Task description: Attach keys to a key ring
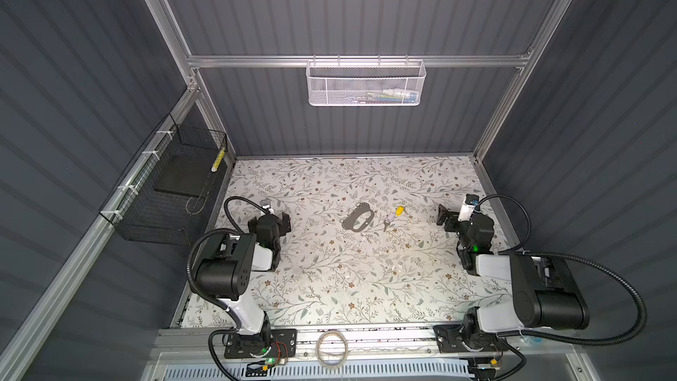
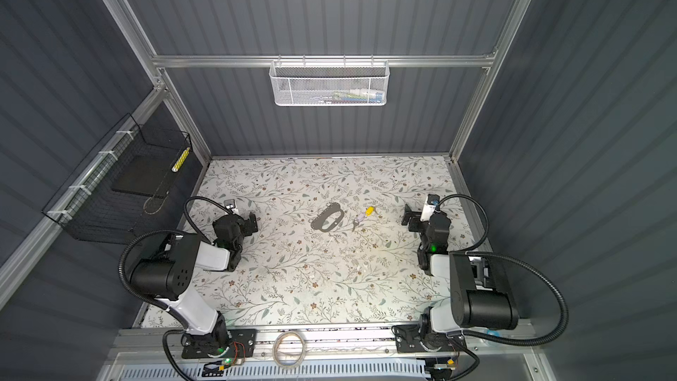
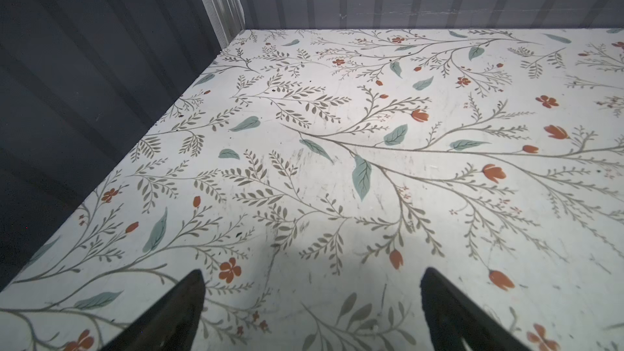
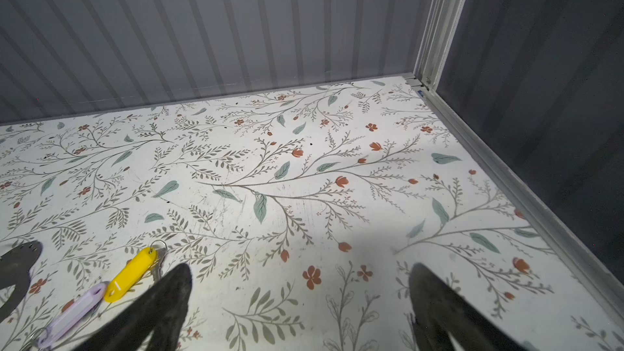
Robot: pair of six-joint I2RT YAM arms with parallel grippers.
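Note:
A grey metal carabiner-like piece with an oval opening (image 1: 349,221) lies in the middle of the floral table. Just right of it lie a yellow tag (image 4: 128,275) with a key (image 4: 157,266) on a small ring, and a lilac tag (image 4: 72,312) with another small ring. My left gripper (image 1: 268,220) stands open at the table's left side, nothing between its fingers. My right gripper (image 1: 448,216) stands open to the right of the tags, also empty.
A black wire basket (image 1: 148,218) hangs on the left wall with a yellow item on it. A white mesh basket (image 1: 328,91) hangs on the back wall. Most of the table (image 1: 352,275) is clear.

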